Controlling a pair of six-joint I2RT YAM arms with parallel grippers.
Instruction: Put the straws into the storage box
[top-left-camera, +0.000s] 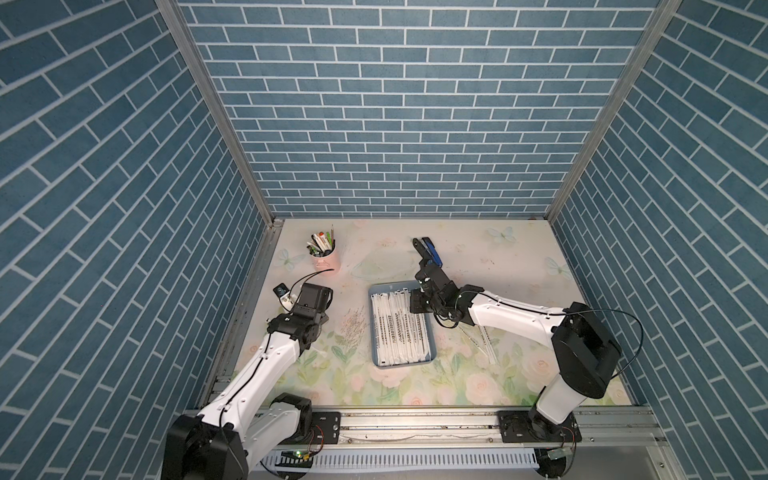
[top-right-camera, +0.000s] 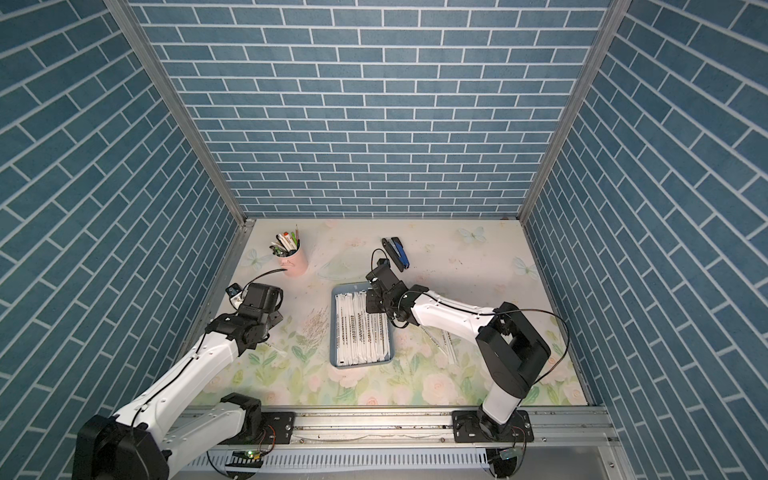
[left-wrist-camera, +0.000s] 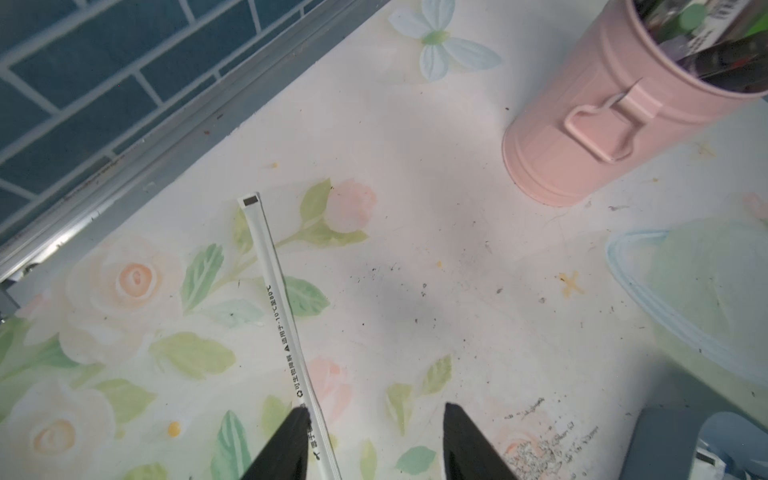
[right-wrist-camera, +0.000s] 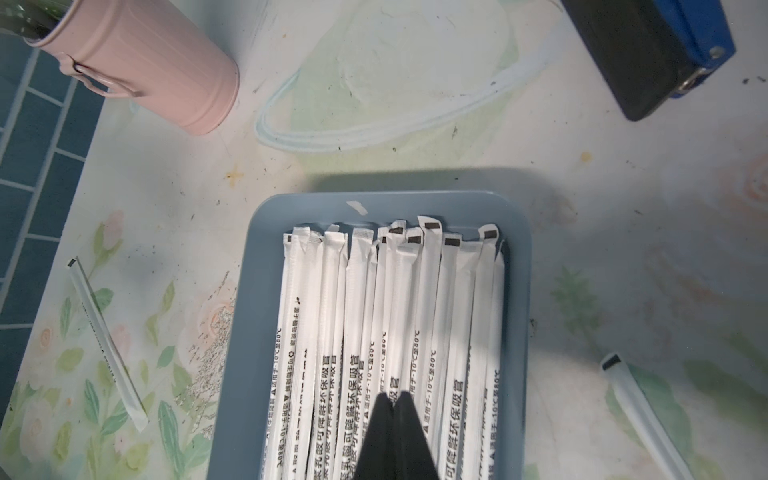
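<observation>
The blue-grey storage box (right-wrist-camera: 254, 272) stands mid-table, holding a row of white wrapped straws (right-wrist-camera: 364, 320). On the left of the table lies a single straw (left-wrist-camera: 276, 292), its lower end running under my left gripper. That gripper's fingers are apart, with nothing between them; the straw passes behind the left finger. Over the box, my right gripper is shut, its tips together above the straws and nothing visible between them. To the right of the box rests another straw (right-wrist-camera: 644, 412), and top views show a pair of straws (top-left-camera: 485, 345) there, partly covered by the right arm.
A pink pen cup stands at the back left, near the left gripper. A blue-and-black stapler (top-right-camera: 396, 253) lies behind the box. The back right of the table is clear. A metal frame edge (left-wrist-camera: 160, 160) borders the left side.
</observation>
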